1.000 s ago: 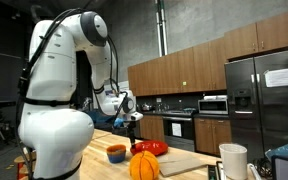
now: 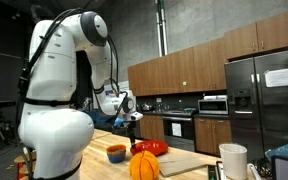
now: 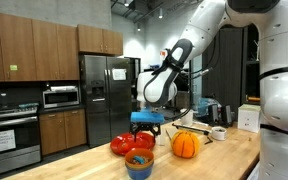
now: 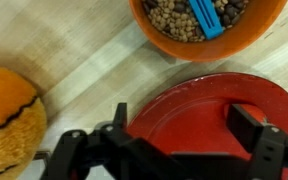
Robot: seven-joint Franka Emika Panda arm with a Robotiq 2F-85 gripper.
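My gripper hangs over a red plate [image 4: 189,103] with its fingers apart. Inside the plate, beside the right finger, lies a small red object [image 4: 246,112], partly covered by that finger. Nothing shows clasped between the fingers. Exterior view 2 has the gripper [image 3: 145,129] above the red plate [image 3: 117,147], behind a bowl [image 3: 139,171] that is blue outside and orange inside. That bowl [image 4: 164,38] holds brown bean-like pieces and a blue utensil [image 4: 206,18] in the wrist view. An orange pumpkin [image 4: 9,120] with dark stripes rests left of the plate there.
In exterior view 1, a light board [image 2: 184,164] lies near the plate, and a white cylindrical container [image 2: 233,160] stands at the right. The pumpkin [image 2: 144,166] sits in front. Bare wooden table [image 3: 69,172] extends left of the bowl in exterior view 2.
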